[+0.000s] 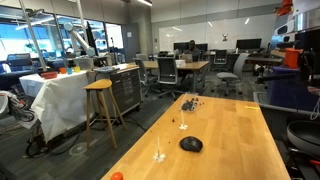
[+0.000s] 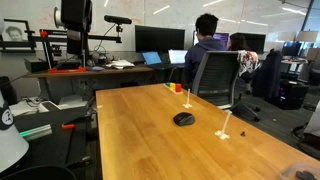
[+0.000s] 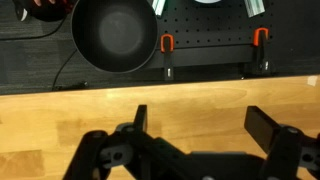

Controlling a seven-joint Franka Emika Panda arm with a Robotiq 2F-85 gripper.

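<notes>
My gripper is open above the wooden table, its two dark fingers wide apart with only bare wood between them. A black rounded object lies on the table, also visible in the second exterior view as a dark lump. Near it, a thin white upright piece on a small base stands on the tabletop, and another white upright stands farther back. Neither the black object nor the uprights appear in the wrist view.
A black pan rests beside the table's edge, next to a dark perforated plate with orange-and-black clamps. A red round thing sits at the near table edge. Small dark items cluster at the far end. Much of the tabletop is clear.
</notes>
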